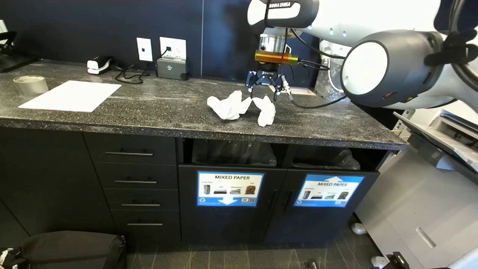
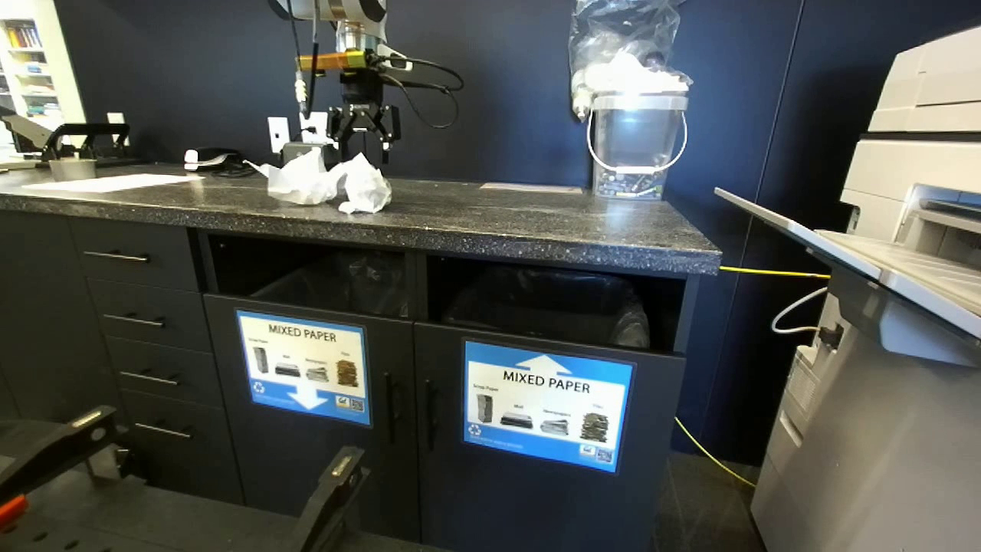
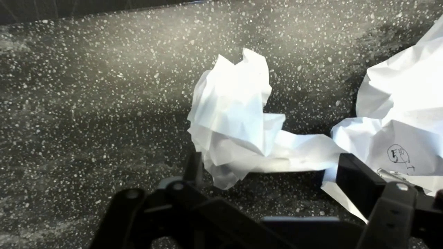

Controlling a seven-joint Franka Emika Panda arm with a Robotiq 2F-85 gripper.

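Observation:
Two crumpled white papers lie close together on the dark speckled counter. The smaller crumpled paper (image 1: 266, 111) is on the right in exterior view 1, and the larger crumpled paper (image 1: 229, 105) is on the left. In the wrist view the smaller crumpled paper (image 3: 232, 112) is ahead of the fingers, near the middle; the larger one (image 3: 409, 99), with handwriting on it, fills the right side. My gripper (image 1: 263, 95) hangs just above and behind the papers. Its fingers (image 3: 358, 178) stand wide apart with nothing held between them.
A flat white sheet (image 1: 71, 96) and a tape roll (image 1: 30, 85) lie at the counter's left. A clear bucket (image 2: 638, 147) stands at its right end. Below the front edge are two open bins (image 1: 235, 152) marked mixed paper. Open counter lies right of the papers.

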